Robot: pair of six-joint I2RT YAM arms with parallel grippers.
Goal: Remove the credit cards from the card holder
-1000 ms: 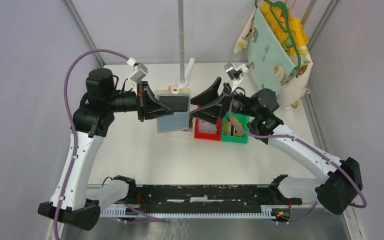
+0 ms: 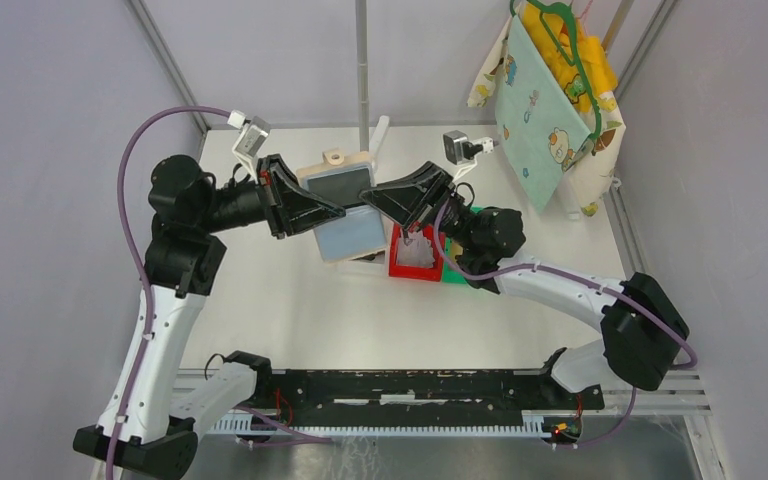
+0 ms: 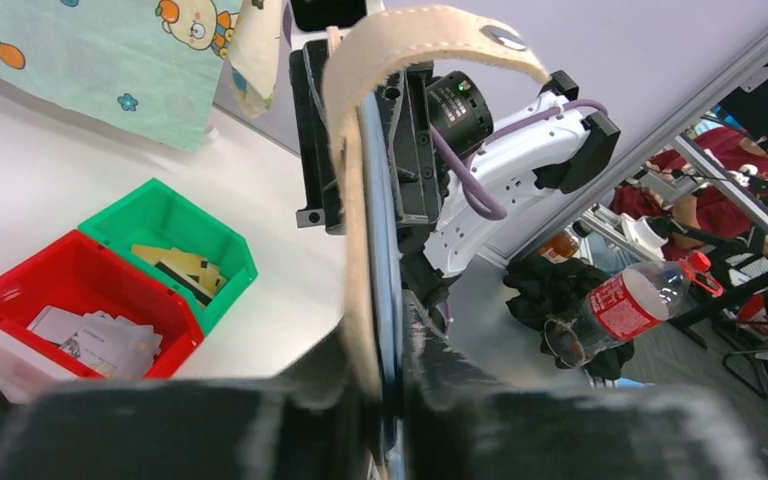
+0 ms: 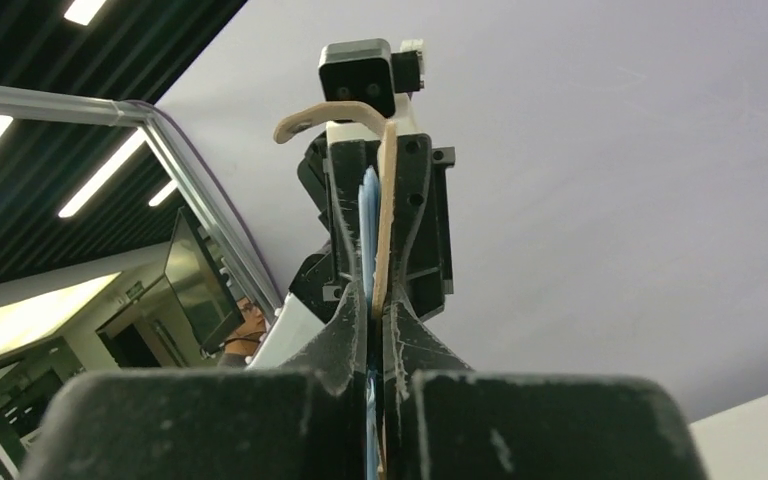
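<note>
The card holder, blue with a tan leather edge and strap [image 2: 348, 235], is held in the air upright between both grippers, seen edge-on in both wrist views as a blue layer [image 3: 385, 220] beside a tan one [image 4: 385, 220]. My left gripper [image 2: 335, 210] is on its left side; whether it is fully shut is hard to see. My right gripper [image 2: 368, 197] is shut on the holder's right side, opposite the left. No separate card can be told apart in the holder.
A red bin [image 3: 10, 295] with pale cards and a green bin [image 3: 230, 250] with yellowish pieces stand on the white table [image 2: 280, 320]. Patterned cloth [image 2: 530, 130] hangs at the back right. The table's front is clear.
My right gripper has moved left onto the holder and closed on it; the holder has tilted and shifted slightly left, with a small shift of the left arm.
</note>
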